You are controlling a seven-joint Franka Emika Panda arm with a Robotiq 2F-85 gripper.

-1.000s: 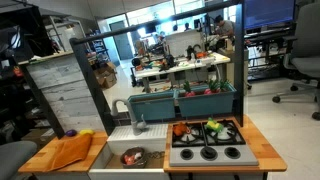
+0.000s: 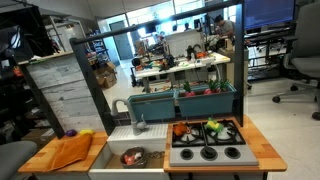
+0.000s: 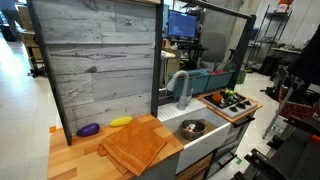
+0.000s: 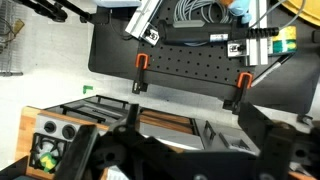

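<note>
My gripper stands open in the wrist view, its black fingers wide apart with nothing held between them. Below it is a dark perforated surface (image 4: 200,96), with a black-handled tool (image 4: 195,35) beyond the fingertips. The toy kitchen is well away from the gripper: an orange cloth (image 3: 135,147) lies on the left wooden counter, near a purple eggplant (image 3: 88,130) and a yellow item (image 3: 121,121). A metal pot (image 2: 134,157) sits in the sink. On the stove (image 2: 210,154) rest an orange-red item (image 2: 180,129) and a yellow-green one (image 2: 214,126).
Behind the stove stands a blue-green rack (image 2: 185,107). A faucet (image 2: 138,126) rises by the sink, and dark frame posts (image 2: 239,60) enclose the counter. Cables (image 4: 200,10) and other items lie along the perforated surface's far edge. Bare counter shows at the right.
</note>
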